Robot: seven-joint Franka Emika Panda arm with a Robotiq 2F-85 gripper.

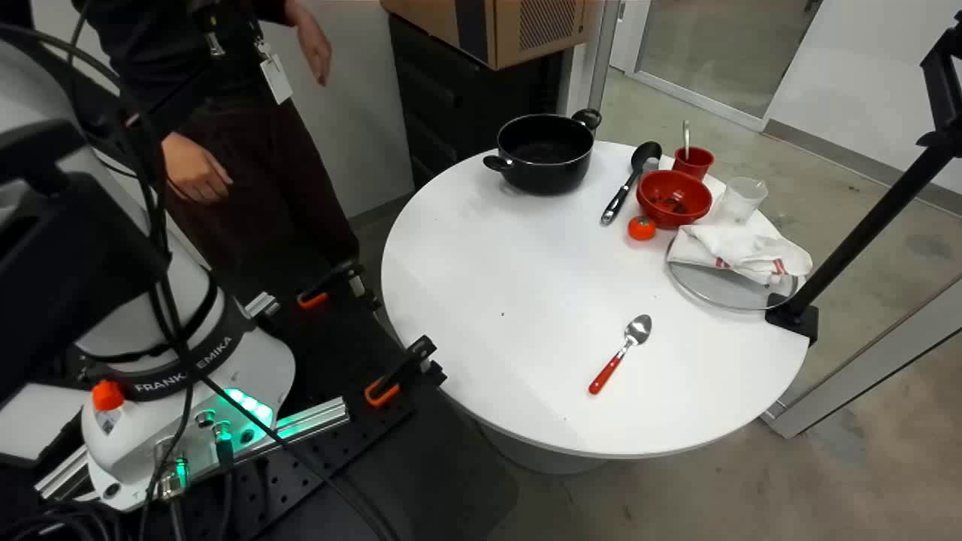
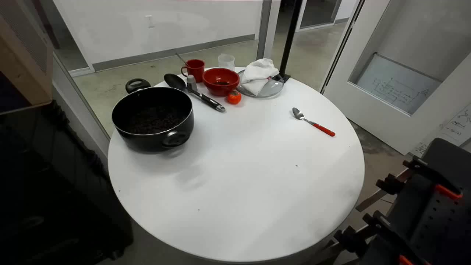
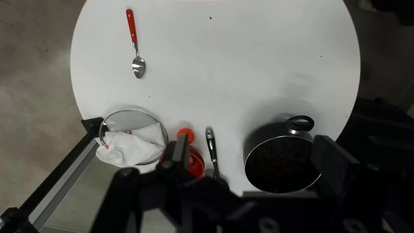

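High over the round white table, my gripper stands open, its two dark fingers wide apart with nothing between them. A black two-handled pot [image 2: 152, 117] holds many small dark pieces. On bare tabletop lies a spoon with a red handle [image 1: 620, 355], apart from everything else. A red bowl [image 1: 673, 197] with a few dark bits in it sits beside a small tomato [image 1: 642, 228]. Between pot and bowl lies a black ladle [image 2: 194, 93]. Behind the bowl is a red mug [image 2: 194, 70] with a thin handle sticking out. In the wrist view my fingers partly cover the bowl and pot.
A white cloth [image 1: 735, 252] with red marks rests on a glass lid [image 1: 721, 287] by the table's edge. Close by are a clear cup [image 1: 742, 198] and a black post [image 1: 867, 212]. The table's middle [image 2: 247, 168] is free. A person stands beside the robot base.
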